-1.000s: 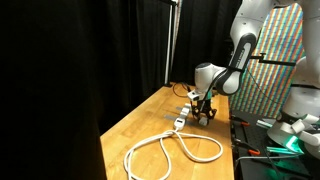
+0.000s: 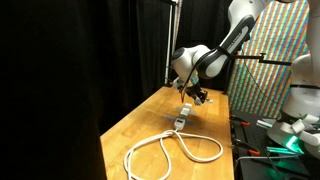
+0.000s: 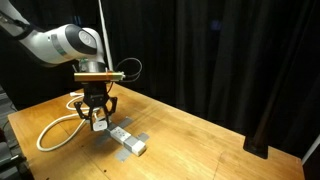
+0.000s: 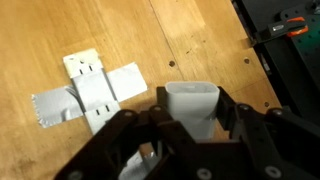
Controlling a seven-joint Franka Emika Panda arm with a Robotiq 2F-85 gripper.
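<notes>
A white blocky piece [image 4: 191, 101], perhaps a plug or adapter, is gripped between the dark fingers of my gripper in the wrist view. My gripper is shut on it, and the fingers hide part of its sides. From exterior view 2 the white piece [image 3: 100, 124] hangs below the gripper [image 3: 99, 113], seemingly above the table. A white power strip [image 4: 94, 91] lies to the left of it in the wrist view, with grey tape [image 4: 58, 105] across it. The same strip [image 3: 127, 140] shows beside the gripper in exterior view 2.
A thick white cable [image 2: 146, 140] loops over the near part of the wooden table [image 2: 120, 133]. Dark hardware [image 4: 285, 30] lines the table edge in the wrist view. Wide bare table [image 3: 220, 145] lies right of the strip in exterior view 2.
In exterior view 1 the arm has risen from low over the table, and the gripper has shifted up and slightly left in the picture. The strip and cable look unmoved.
</notes>
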